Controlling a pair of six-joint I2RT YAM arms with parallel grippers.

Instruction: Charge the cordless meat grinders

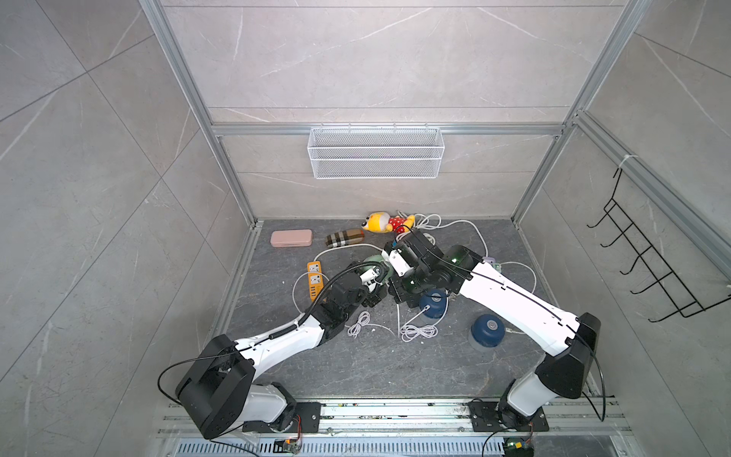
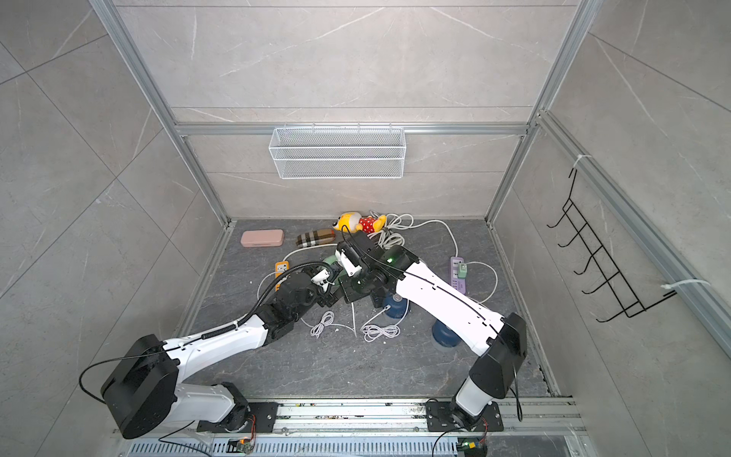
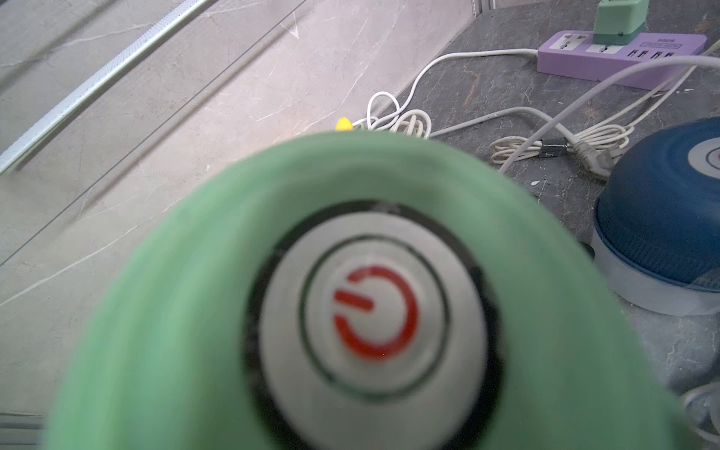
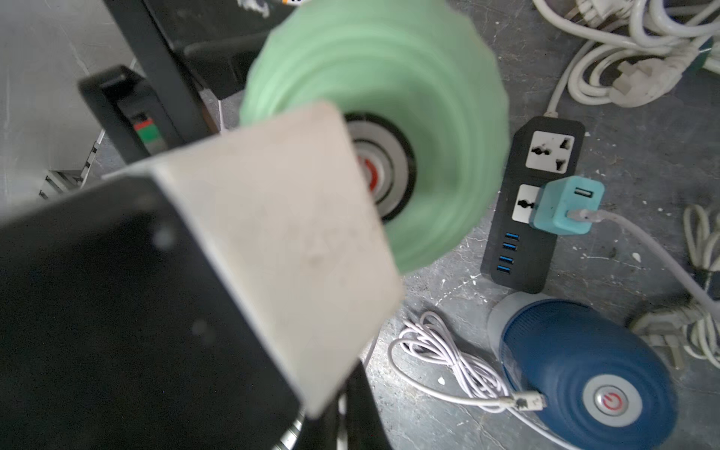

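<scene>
The light green grinder [image 3: 172, 300] fills most of the left wrist view, its red power symbol facing that camera. In the top left view it is mostly covered by my left gripper [image 1: 373, 288], whose fingers are hidden. The grinder [image 4: 450, 150] also shows close up in the right wrist view. My right gripper [image 1: 395, 291] is shut beside it, with a thin white cable running up to its dark fingers [image 4: 367, 420]. The cable's end is hidden. Two blue grinders [image 1: 488, 329] [image 4: 592, 360] rest on the table, one with a coiled white cable [image 4: 457, 363] beside it.
A black power strip [image 4: 536, 258] carries a turquoise adapter [image 4: 566, 204]. A purple strip [image 3: 570, 63] holds a green adapter [image 3: 620, 18]. An orange strip [image 1: 314, 288], pink case [image 1: 291, 238] and plush toy [image 1: 388, 222] lie farther back. The front table area is clear.
</scene>
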